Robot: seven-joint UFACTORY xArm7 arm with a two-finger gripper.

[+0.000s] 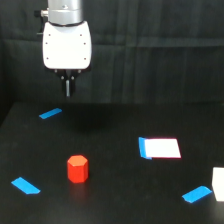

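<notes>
A red block [78,169] with a hexagonal-looking outline sits on the black table at the lower left. Well above and behind it hangs my gripper [68,90], pointing down near the back of the table and clear of the surface. Its fingers are small and dark against the dark backdrop, so their spacing is hard to make out. No object shows at the fingertips. A flat white rectangle with reddish edges [163,149] lies right of centre, with a blue strip along its left side.
Blue tape pieces lie at the back left [50,113], front left [25,185] and front right [196,194]. A white object [218,184] is cut off by the right edge. Bare black table separates the red block from the white rectangle.
</notes>
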